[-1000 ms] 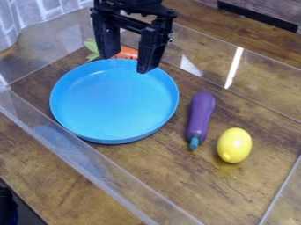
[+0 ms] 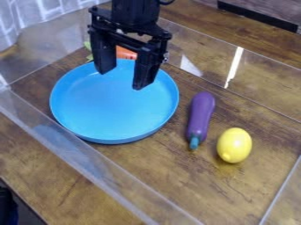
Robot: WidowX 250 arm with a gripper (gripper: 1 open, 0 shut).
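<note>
My black gripper point(image 2: 122, 68) hangs open over the back part of a blue plate point(image 2: 108, 114), its two fingers spread wide with no object seen between them. An orange carrot point(image 2: 123, 53) with a green top lies behind the plate, partly hidden by the gripper. To the right of the plate lie a purple eggplant point(image 2: 201, 115) and, beyond it, a yellow lemon-like object point(image 2: 234, 145).
The wooden surface point(image 2: 141, 180) is bare at the front and at the back right. Clear plastic walls run along the left and front left and at the right edge.
The gripper has come lower in the view, toward the plate, and now covers more of the carrot. The plate, eggplant and yellow object have not moved.
</note>
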